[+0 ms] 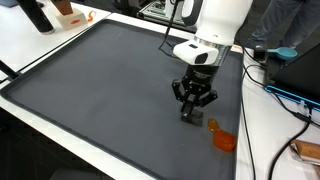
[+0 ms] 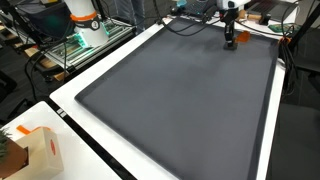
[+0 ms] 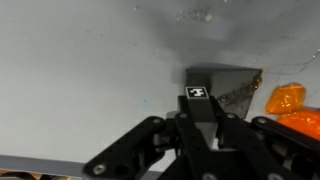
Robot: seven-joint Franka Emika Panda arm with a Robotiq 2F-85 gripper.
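A dark block (image 1: pixel 192 116) with a shiny metallic side is under my gripper (image 1: pixel 188 107), low at the grey board's right end. In the wrist view the gripper points down onto this block (image 3: pixel 236 88), shut with its tip against it; the part held is mostly hidden. Exterior view 2 has the block (image 2: pixel 231 44) small at the far right corner of the board. Whether it touches the board is hard to tell.
An orange round piece (image 1: pixel 222 141) with a smaller orange part (image 1: pixel 212 124) lies close to the block's right. The grey board (image 2: pixel 170 90) is bare across its middle and left. Cables run along its right edge.
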